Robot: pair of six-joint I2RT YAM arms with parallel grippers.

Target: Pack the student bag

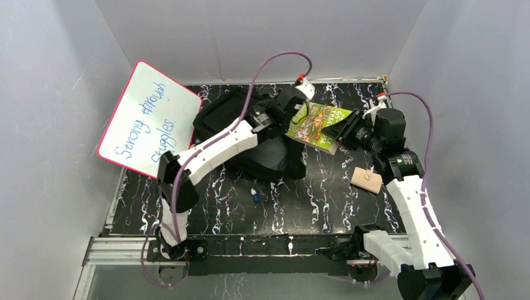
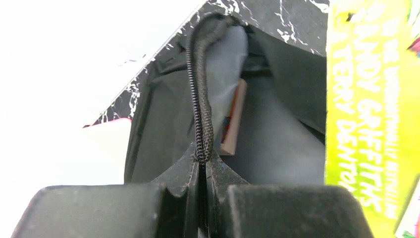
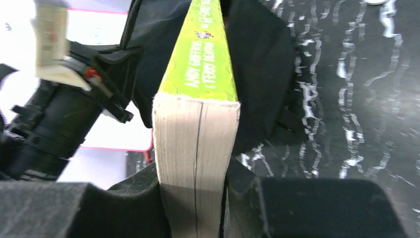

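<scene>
The black bag [image 1: 269, 159] lies on the marble table, its mouth pulled up; in the left wrist view a thin book [image 2: 234, 119] shows inside it. My left gripper is shut on the bag's zippered edge [image 2: 198, 94], holding it raised. A thick green book [image 1: 317, 125] is clamped in my right gripper, its page block between the fingers and its spine pointing toward the bag. In the top view the book is beside the left gripper, above the bag's right side. The left arm hides part of the bag.
A whiteboard with handwriting [image 1: 147, 119] leans along the bag's left side. A beige wallet [image 1: 366, 180] lies at the right, and a small blue-and-white bottle [image 1: 255, 195] stands in front of the bag. Bare table surrounds these two.
</scene>
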